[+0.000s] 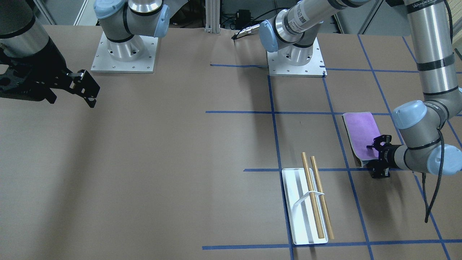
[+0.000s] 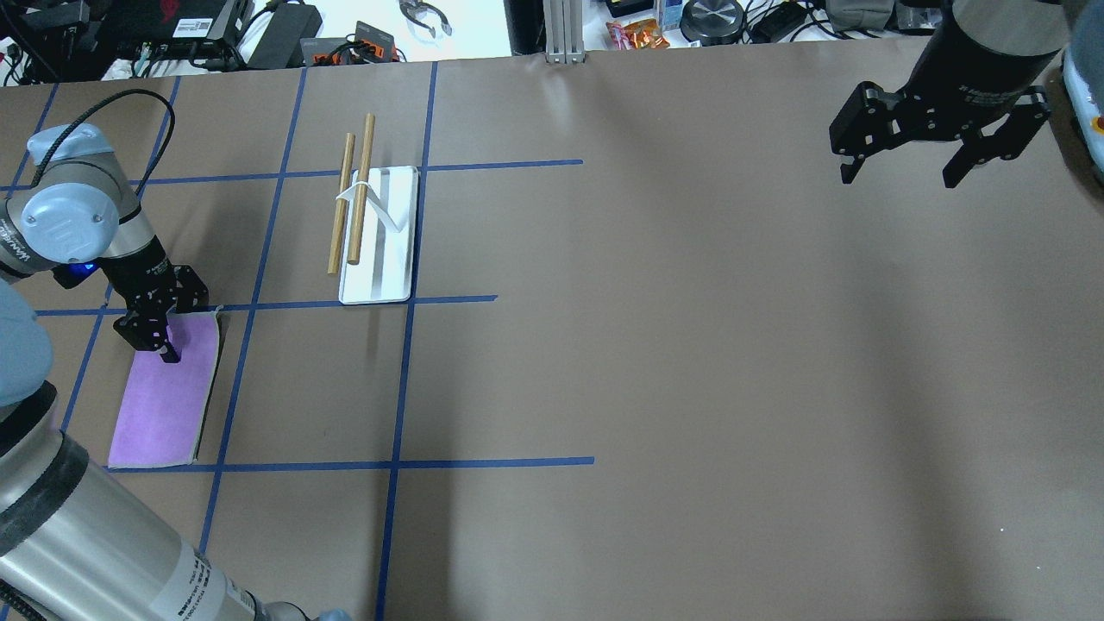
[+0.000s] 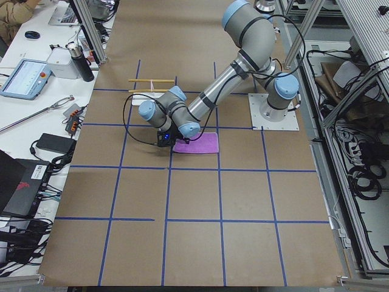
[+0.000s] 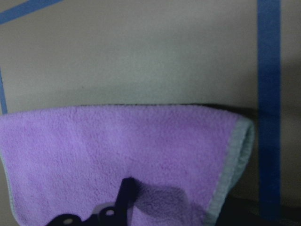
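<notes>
A purple towel with a pale blue-green edge (image 1: 359, 130) lies flat on the taped table; in the top view it (image 2: 155, 414) is on the left. My gripper (image 1: 374, 158) is down at the towel's near corner, its black fingers over and against the cloth. In the wrist view the towel (image 4: 103, 155) fills the lower part, with a dark finger across it and the edge at the right slightly raised. Whether cloth is held between the fingers, or how far they stand apart, I cannot tell.
A white tray (image 1: 296, 216) with two wooden sticks and a white piece lies to the front-left of the towel. Another black gripper (image 1: 73, 86) hangs at the far left. The middle of the table is clear.
</notes>
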